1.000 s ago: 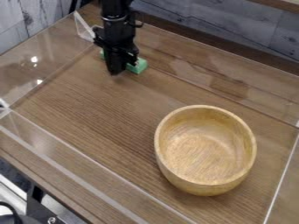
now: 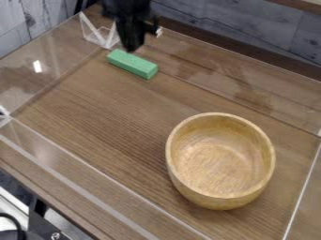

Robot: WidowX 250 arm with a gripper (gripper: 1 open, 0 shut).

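Note:
A green block (image 2: 131, 63) lies on the wooden table (image 2: 88, 122) near the back left, fully visible. Above and behind it, at the top edge of the view, is the dark robot gripper (image 2: 126, 28), raised clear of the block and blurred. Whether its fingers are open or shut cannot be made out.
A large wooden bowl (image 2: 220, 161) stands at the front right. A white wire-like item is at the back left, beside the arm. The middle and left front of the table are clear, with dark space beyond the front left edge.
The gripper has risen up and back from the green block, which was mostly hidden behind it and now lies in plain view.

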